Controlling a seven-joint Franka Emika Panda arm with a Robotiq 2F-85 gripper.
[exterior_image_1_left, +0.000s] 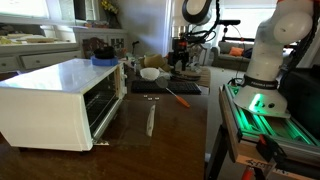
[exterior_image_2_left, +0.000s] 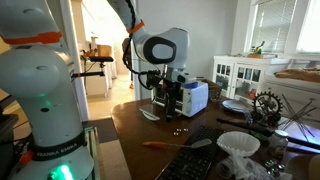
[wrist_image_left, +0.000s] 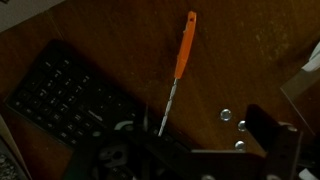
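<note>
An orange-handled tool with a thin metal shaft (wrist_image_left: 186, 45) lies on the dark wooden table, its shaft end reaching toward the black keyboard (wrist_image_left: 65, 95). My gripper hangs above the table with its fingers wide open and nothing between them. In exterior view 2 the gripper (exterior_image_2_left: 168, 103) is pointing down, behind the orange handle (exterior_image_2_left: 157, 144). Several small shiny round pieces (wrist_image_left: 225, 114) lie on the table below the gripper in the wrist view.
A white toaster oven (exterior_image_1_left: 60, 100) stands on the left in exterior view 1, with a knife-like object (exterior_image_1_left: 151, 120) in front. White bowls (exterior_image_1_left: 150, 74), some thin dark rods and a black wheel-like item (exterior_image_2_left: 267, 104) crowd the keyboard's far side. Bare table lies at the front.
</note>
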